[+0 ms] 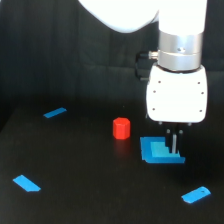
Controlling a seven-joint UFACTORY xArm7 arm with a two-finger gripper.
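My gripper points down over the right part of a blue square piece on the dark table. The white body of the hand is directly above it. The fingers are dark, thin and small in the view, so whether they are apart or together, or touching the blue piece, cannot be made out. To the left, clear of the gripper, stands a small red block.
Blue tape strips lie at the back left, the front left and the front right. Bare dark table fills the front middle and left.
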